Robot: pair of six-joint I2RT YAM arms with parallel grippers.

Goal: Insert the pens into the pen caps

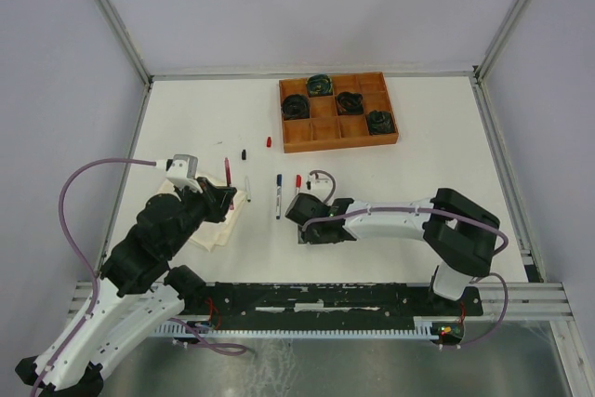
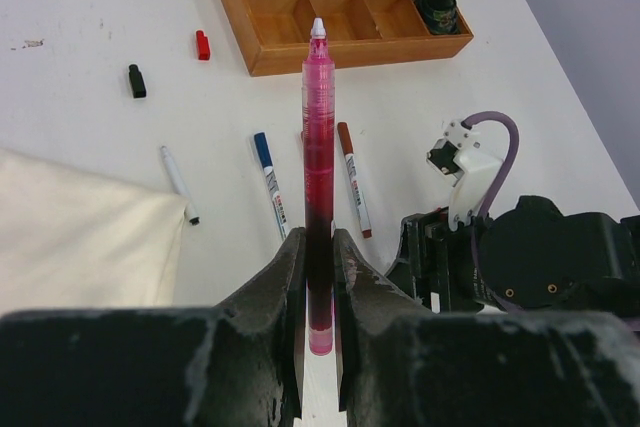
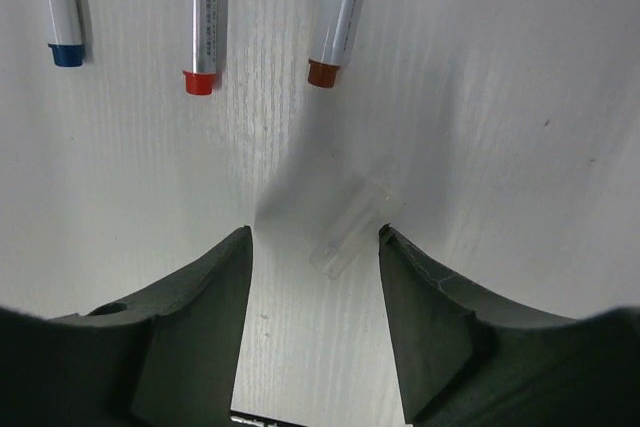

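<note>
A pink, see-through pen (image 2: 319, 137) with a white tip stands upright in my left gripper, which is shut on its lower part. Below the right wrist camera, a clear cap (image 3: 352, 229) lies slantwise on the white table. My right gripper hangs over it, fingers parted and nothing gripped. The cap shows in the gap, nearer the right-hand finger (image 3: 405, 287). From above, the right hand hides this cap, while the pink pen (image 1: 228, 171) shows on the left side.
Blue (image 1: 279, 194), red (image 1: 297, 183) and brown (image 2: 354, 179) markers lie just beyond the right gripper. A grey-white pen (image 2: 178, 184) rests near a beige cloth (image 2: 85, 232). Small black (image 2: 136, 81) and red (image 2: 202, 45) caps lie left of the wooden tray (image 1: 339, 144).
</note>
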